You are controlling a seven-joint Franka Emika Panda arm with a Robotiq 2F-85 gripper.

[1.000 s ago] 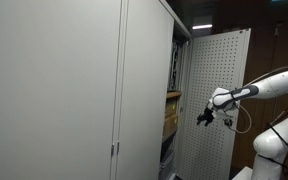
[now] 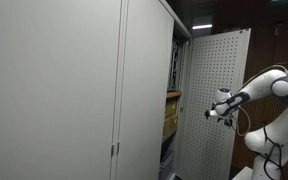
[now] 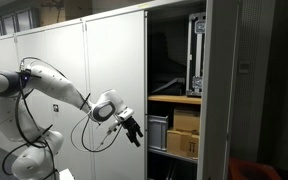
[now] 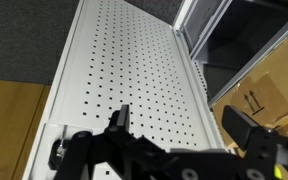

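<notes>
My gripper point(image 3: 135, 131) is open and empty, hanging in front of the cabinet's closed white door point(image 3: 79, 60), near that door's edge. In the wrist view, its dark fingers point(image 4: 121, 120) stand wide apart, with the perforated inner face of the open door point(image 4: 134, 60) behind them. That same perforated door point(image 2: 212, 65) stands swung out in exterior view 1, and the gripper appears before it, with no contact that I can make out. Inside the cabinet are cardboard boxes point(image 3: 184, 132) and a grey bin point(image 3: 157, 132).
A wooden shelf point(image 3: 174, 99) crosses the cabinet above the boxes. On it stands a dark case with metal edges point(image 3: 196, 55). Toward the lower right lies something red point(image 3: 252, 170). The cabinet opening between the doors is unobstructed in front.
In exterior view 1, my gripper has shifted slightly to the right and up, and the arm has folded back with it. The doors and the cabinet's contents look unchanged.
</notes>
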